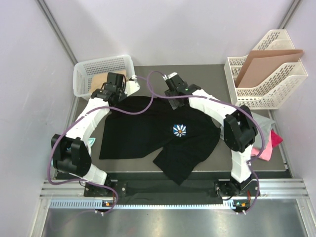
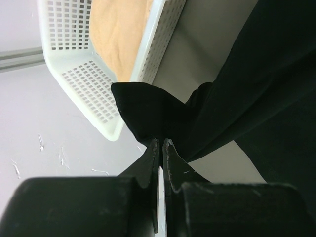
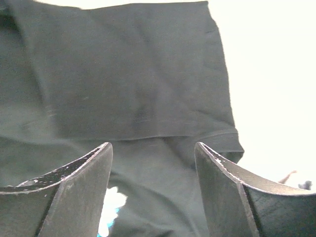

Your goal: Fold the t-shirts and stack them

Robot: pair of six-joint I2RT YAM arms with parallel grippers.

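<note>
A black T-shirt [image 1: 133, 138] with a daisy print [image 1: 179, 130] lies spread across the table, one part hanging over the front edge. My left gripper is shut on the shirt's fabric near the white basket at the back left. My right gripper is open above the upper middle of the shirt, where a folded-over flap shows beneath it in the right wrist view, with the daisy partly visible between the fingers.
A white basket [image 1: 79, 79] with tan contents stands back left, a cream divided rack [image 1: 281, 94] with cardboard back right. Grey [image 1: 261, 128] and pink [image 1: 263, 153] clothing lie at the right. Bare table [image 1: 153, 74] shows at the back middle.
</note>
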